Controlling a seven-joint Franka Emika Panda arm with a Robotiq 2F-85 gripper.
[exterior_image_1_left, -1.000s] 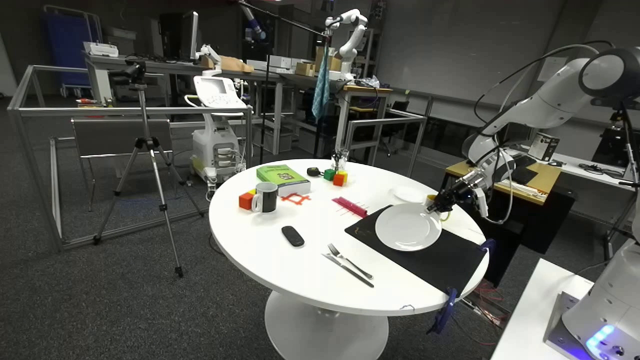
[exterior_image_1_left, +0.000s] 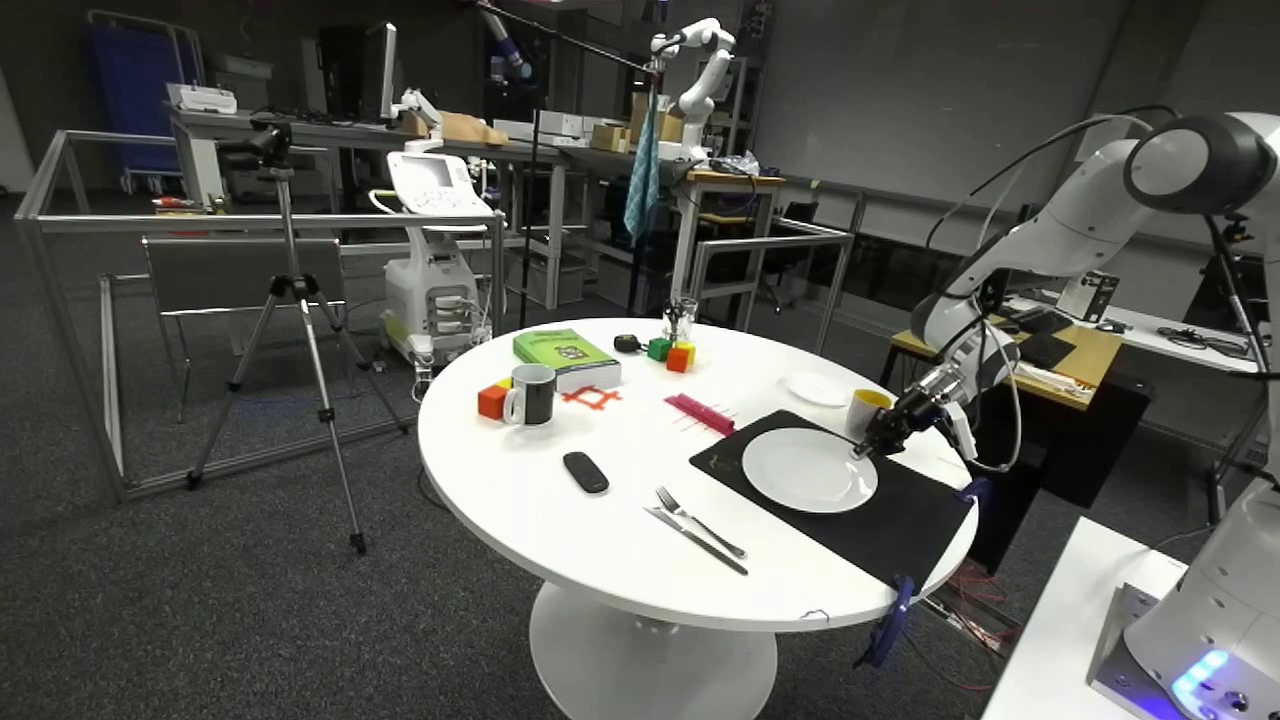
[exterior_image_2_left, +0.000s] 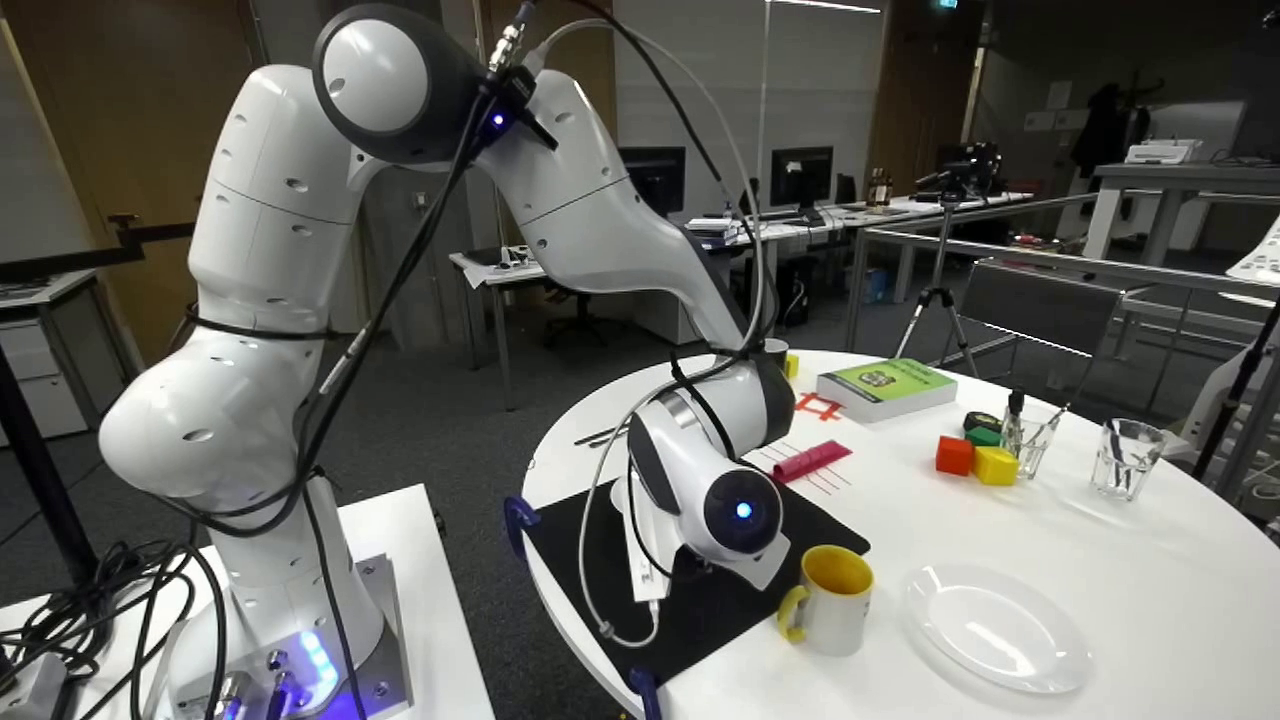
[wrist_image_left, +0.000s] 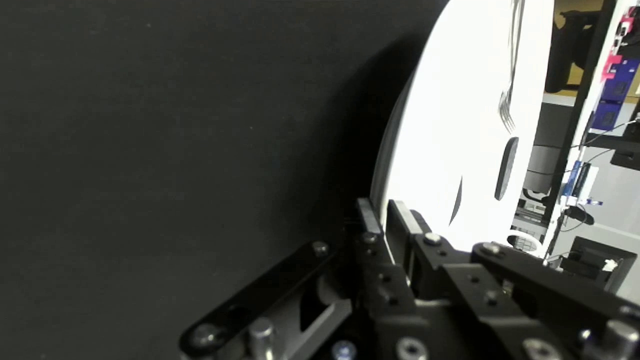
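A white plate (exterior_image_1_left: 807, 470) is at the black placemat (exterior_image_1_left: 902, 514), its right rim between the fingers of my gripper (exterior_image_1_left: 861, 451). In the wrist view the plate (wrist_image_left: 441, 120) is seen nearly edge-on, and the gripper is shut on its rim, one finger on each side. A dark shadow lies on the mat (wrist_image_left: 150, 150) beside the plate. Whether the plate's underside touches the mat all round cannot be told. In exterior view 2 the arm hides the plate and fingers.
A yellow-rimmed mug (exterior_image_2_left: 830, 600) stands close to the gripper, with a second plate (exterior_image_2_left: 998, 626) beyond it. The fork (exterior_image_1_left: 701, 522) and knife (exterior_image_1_left: 696, 540) lie left of the mat. Blue clamps (exterior_image_1_left: 885, 622) grip the table edge. A book (exterior_image_1_left: 564, 358) and a dark mug (exterior_image_1_left: 530, 395) are farther off.
The plate, still held at its rim, has come down and tilted flatter towards the mat. My gripper has lowered with it, and the yellow mug shows more clearly behind.
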